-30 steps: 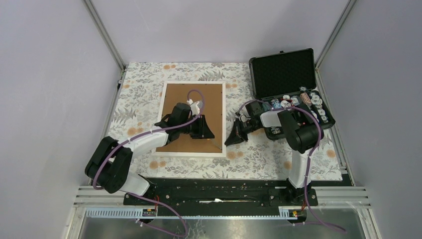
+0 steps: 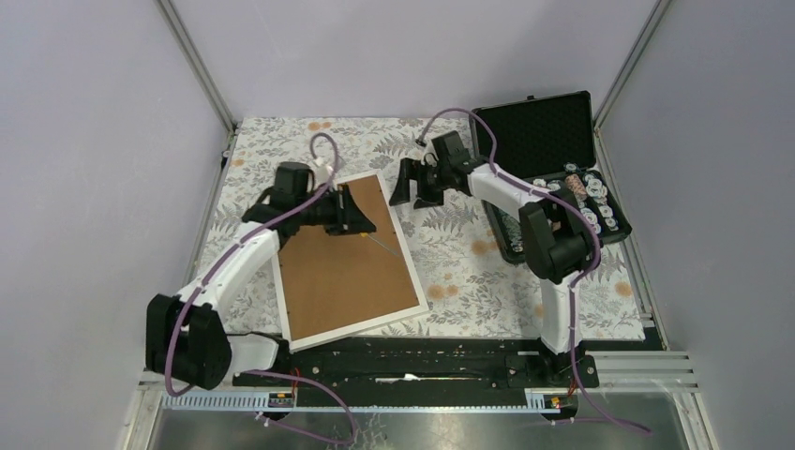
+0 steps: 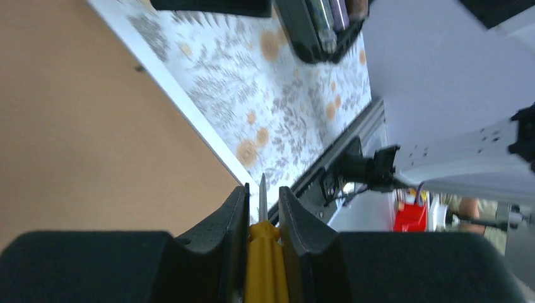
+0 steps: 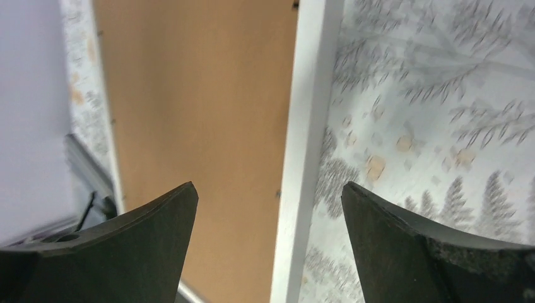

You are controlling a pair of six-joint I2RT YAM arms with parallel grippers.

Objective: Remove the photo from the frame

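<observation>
The picture frame [image 2: 412,272] lies back side up, turned at an angle on the patterned table, with white edges round a brown backing [image 2: 347,291]. Small dark tabs [image 4: 278,194] show along the backing's edge in the right wrist view. A thin metal tool with a yellow handle [image 3: 265,268] is between the fingers of my left gripper [image 2: 362,231], its shaft pointing over the backing. Beyond the frame's right edge, my right gripper [image 2: 411,191] stands open and empty; the white edge [image 4: 303,139] passes between its fingers in view, seemingly below them. The photo itself is hidden.
A black case [image 2: 534,136] of poker chips stands open at the back right, behind the right arm. Clear patterned table [image 2: 469,295] lies right of the frame. A dark strip [image 2: 394,361] runs along the front, right by the frame's lower corner.
The frame has turned and shifted left and toward the front. My left gripper has moved left and back with the tool; my right gripper has moved back and left, and opened wider.
</observation>
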